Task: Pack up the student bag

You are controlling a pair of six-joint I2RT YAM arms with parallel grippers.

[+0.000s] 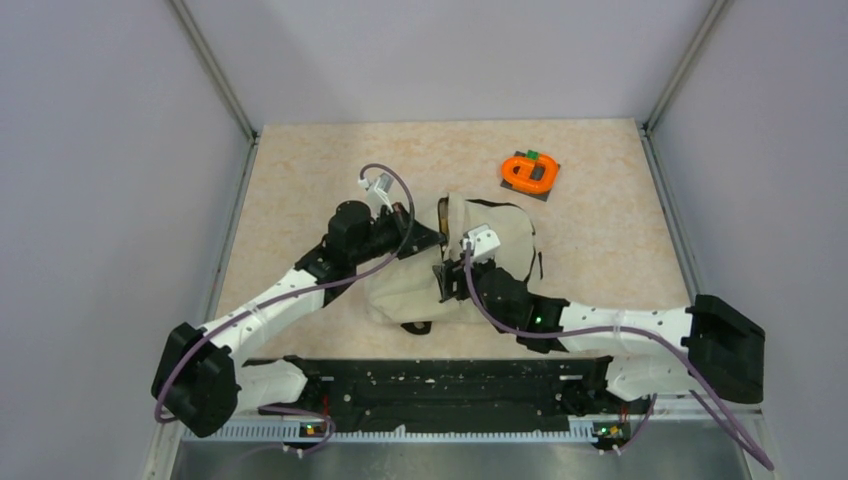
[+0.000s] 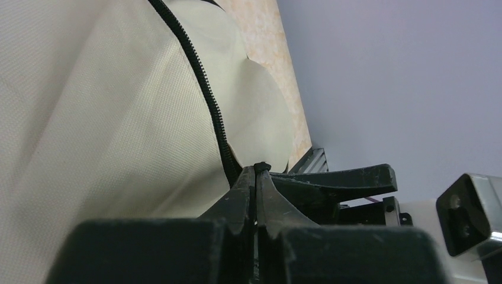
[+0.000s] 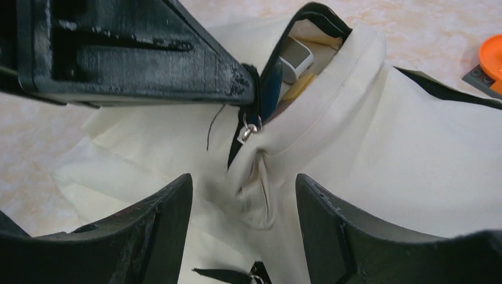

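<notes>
The cream bag (image 1: 510,240) lies in the table's middle, its zip open, with contents showing inside (image 3: 295,59). My left gripper is shut at the black zipper edge, its tip on what looks like the black pull tab above the metal slider (image 3: 250,131); in the right wrist view it reaches in from the upper left. My right gripper is open just below the slider, a fold of cream cloth in view between and beyond its fingers; whether it touches the cloth I cannot tell.
An orange object (image 1: 520,172) on a dark plate lies at the back right. The table (image 1: 300,160) is otherwise clear at the back left and right side. Both arms are close together over the bag.
</notes>
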